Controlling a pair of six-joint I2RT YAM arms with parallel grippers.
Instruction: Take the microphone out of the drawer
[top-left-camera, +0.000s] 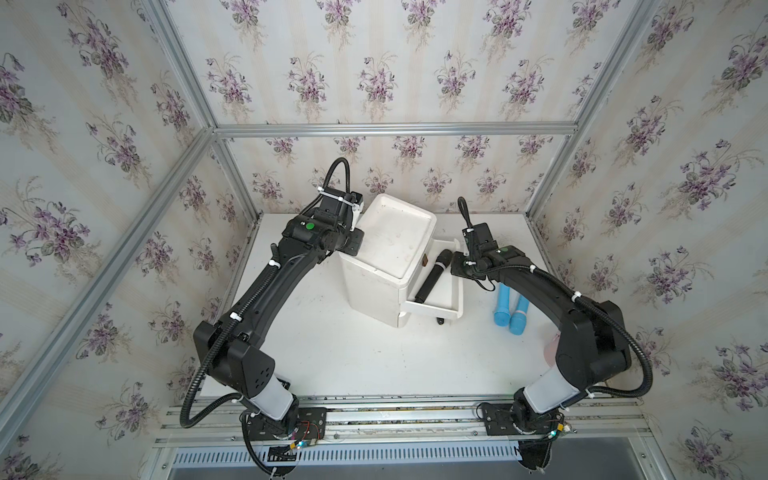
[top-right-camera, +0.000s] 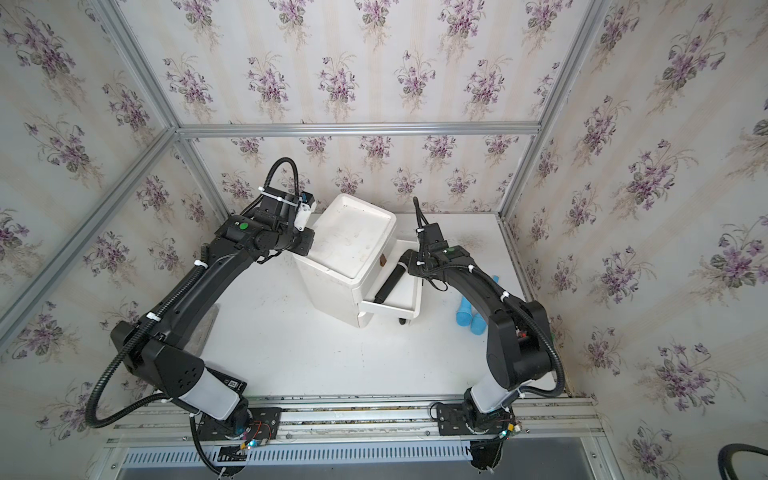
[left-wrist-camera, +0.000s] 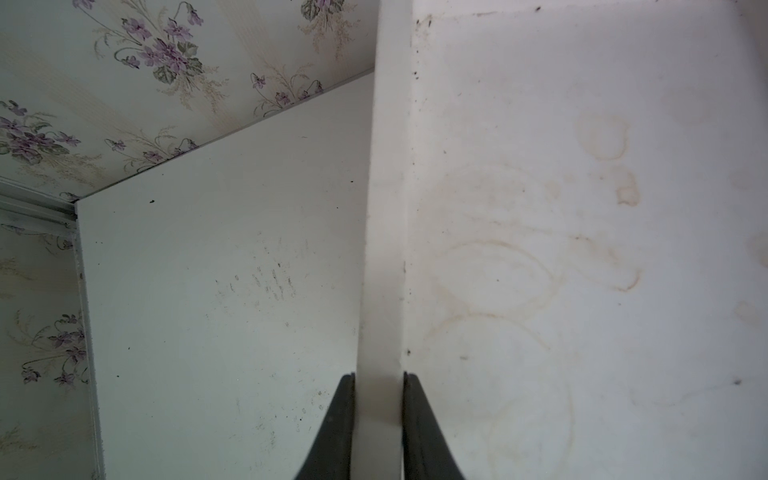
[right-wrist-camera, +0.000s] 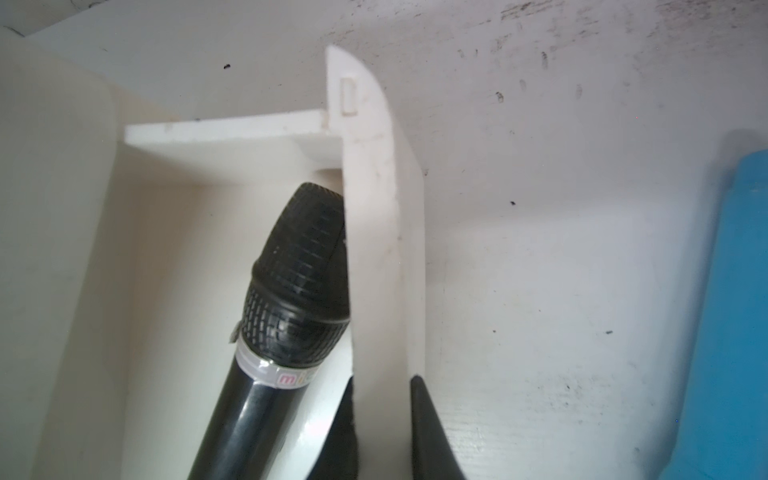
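A white cabinet (top-left-camera: 372, 284) stands mid-table with its drawer (top-left-camera: 432, 310) pulled out to the right. A black microphone (right-wrist-camera: 297, 264) with a silver-grey band lies inside the drawer. In the left wrist view, my left gripper is shut on the cabinet's top rim (left-wrist-camera: 388, 200). In the right wrist view, my right gripper is shut on the drawer's front wall (right-wrist-camera: 368, 200), beside the microphone's head.
Two blue cylindrical objects (top-left-camera: 502, 308) lie right of the drawer. A dark object (top-left-camera: 440, 321) pokes out from beneath the drawer. A flat grey object lies at the table's left edge, partly behind my left arm. Walls surround the back and sides.
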